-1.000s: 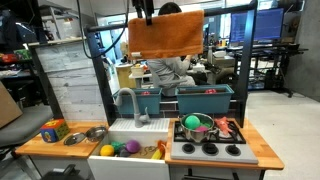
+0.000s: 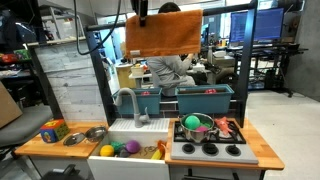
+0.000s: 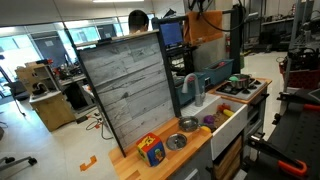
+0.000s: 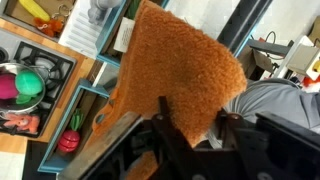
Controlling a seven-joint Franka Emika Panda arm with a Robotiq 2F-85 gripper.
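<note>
An orange towel (image 2: 165, 34) hangs spread out over the dark top bar of the frame, above the counter. It also shows at the top right of exterior view 2, as an orange towel (image 3: 205, 27). In the wrist view the cloth (image 4: 165, 65) fills the middle, close in front of the fingers. My gripper stands part open there, its dark fingers apart with orange cloth behind the gap. Only a bit of the gripper (image 2: 140, 8) shows at the top edge of exterior view 1, by the towel's upper left corner. Whether cloth touches the fingers is unclear.
Below are a stove (image 2: 212, 148) with a pot (image 2: 197, 127), a white sink (image 2: 112, 170) holding several toy foods, and two metal bowls (image 2: 96, 134). Blue-green bins (image 2: 204, 101) hang on a rail. A colourful box (image 3: 151, 150) stands at the counter's end.
My gripper has shifted slightly left and up along the towel's top edge. The towel hangs almost where it was, and the counter looks the same.
</note>
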